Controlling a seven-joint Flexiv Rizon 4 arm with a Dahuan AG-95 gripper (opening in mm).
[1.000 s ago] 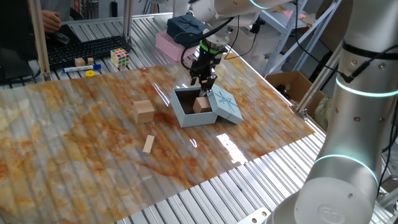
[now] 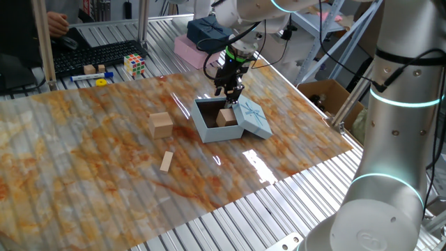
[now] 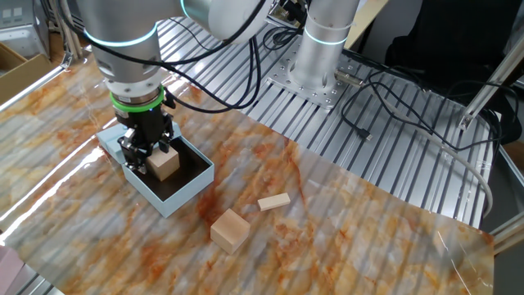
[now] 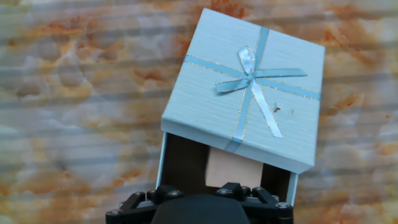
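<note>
A light-blue open box [image 2: 209, 135] stands on the marbled board, a wooden block [image 2: 226, 117] inside it. Its ribbon-tied lid [image 4: 205, 93] leans across one edge, covering part of the opening in the wrist view. My gripper [image 2: 227, 95] hangs over the box's far side in exterior view 1, close to that block. Its fingers [image 3: 131, 157] look spread apart, with nothing visibly gripped. The fingertips are hard to make out. Outside the box lie a wooden cube [image 3: 230, 231] and a thin wooden slat [image 3: 273, 201].
Behind the board are a Rubik's cube [image 2: 134, 65], a marker [image 2: 92, 77], a keyboard [image 2: 97, 60] and a person's hand [image 2: 57, 25]. Dark-blue [image 2: 209, 32] and pink boxes [image 2: 189, 53] are stacked at the back. The board's left part in exterior view 1 is bare.
The arm has shifted very slightly from one second ago. The box, lid and wooden pieces have stayed in place.
</note>
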